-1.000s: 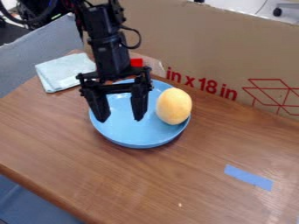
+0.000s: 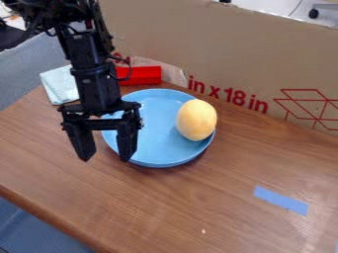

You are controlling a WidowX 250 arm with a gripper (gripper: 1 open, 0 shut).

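My black gripper (image 2: pixel 106 150) hangs over the left rim of a round blue plate (image 2: pixel 165 148), its two fingers pointing down and apart, with nothing seen between them. A yellow egg-shaped object (image 2: pixel 197 120) sits on the plate's right side, clear of the gripper. The arm hides part of the plate's left side.
Behind the plate lie a red item (image 2: pixel 140 74) and a pale blue-green cloth (image 2: pixel 58 81), partly hidden by the arm. A cardboard box (image 2: pixel 251 59) walls the back. A strip of blue tape (image 2: pixel 280 200) lies on the open wooden table at right.
My gripper has moved left and toward the front, from over the plate's middle to its left rim. The yellow object and plate look unmoved.
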